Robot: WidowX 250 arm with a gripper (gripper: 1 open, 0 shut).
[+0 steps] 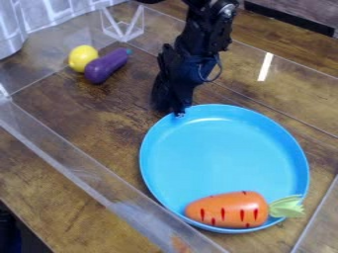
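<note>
The dark robot gripper [172,99] is low over the wooden surface at the upper-left rim of a blue plate [218,158]; its fingertips are dark and hard to make out, with nothing visible held. A toy carrot [227,209] lies in the plate's lower part. A purple eggplant [106,65] lies at the upper left, beside a yellow lemon [82,58].
Clear plastic walls [79,173] border the wooden surface at left. A clear plastic piece [121,22] stands at the top left, next to a white cloth. Bare wood lies to the right of the arm.
</note>
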